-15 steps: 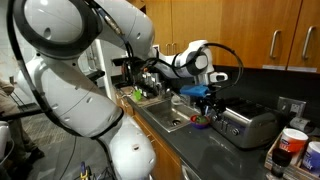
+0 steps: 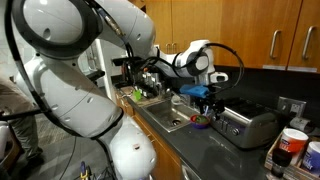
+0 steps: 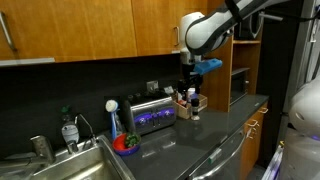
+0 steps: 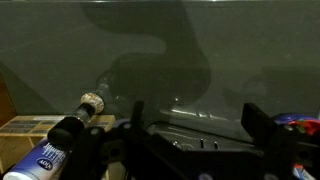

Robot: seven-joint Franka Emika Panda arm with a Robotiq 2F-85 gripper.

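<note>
My gripper is open in the wrist view, its two dark fingers wide apart with nothing between them. It points down over the dark counter [image 4: 150,50]. In exterior view 1 the gripper [image 2: 209,104] hangs above the counter, in front of the silver toaster [image 2: 248,126] and near a bowl [image 2: 200,122] of colourful things. The same bowl [image 3: 126,144] stands left of the toaster [image 3: 152,114] in exterior view 2. A wooden box [image 4: 17,128] shows at the wrist view's left edge, with a blue-and-white can [image 4: 36,161] beside it.
At the right in exterior view 1, several cups and jars stand by the wooden box, including a red-and-white canister [image 2: 291,141]. The sink [image 3: 88,167] with its faucet lies left of the bowl in exterior view 2. Open counter [image 3: 170,155] stretches in front of the toaster.
</note>
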